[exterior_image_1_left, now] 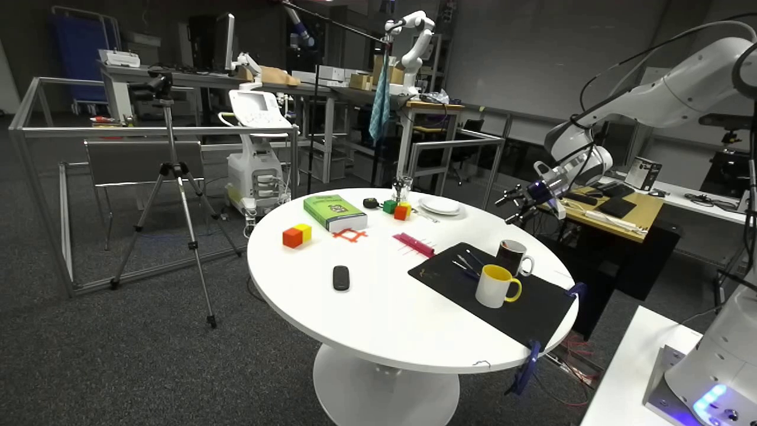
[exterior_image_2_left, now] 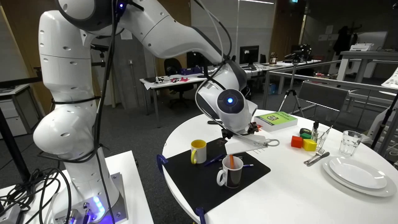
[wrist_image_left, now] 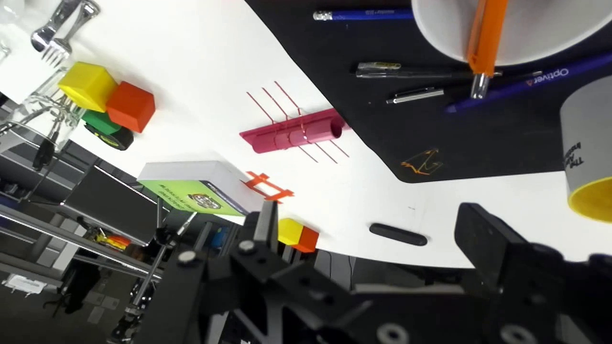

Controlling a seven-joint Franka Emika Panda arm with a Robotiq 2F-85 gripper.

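My gripper (exterior_image_1_left: 511,206) hangs open above the far right side of the table, nothing between its fingers. Below it, apart from the fingers, a black mug (exterior_image_1_left: 508,261) with a white handle stands upright on the black mat (exterior_image_1_left: 533,312). An orange pen (exterior_image_2_left: 231,162) leans inside this mug. Nearer the robot's base, a white mug (exterior_image_2_left: 198,153) with a yellow inside and handle is upright on the same mat. Blue pens and dark pens lie flat around the mugs; one blue pen (wrist_image_left: 533,80) is marked "Optiver". In the wrist view, the fingers are spread wide.
A pink holder (wrist_image_left: 298,132) lies beside the mat. The green book (exterior_image_1_left: 333,209), coloured cubes (exterior_image_2_left: 297,142), a drinking glass (exterior_image_2_left: 349,143) and stacked white plates (exterior_image_2_left: 358,171) occupy other parts of the table. A black case (exterior_image_1_left: 341,277) lies on open white tabletop.
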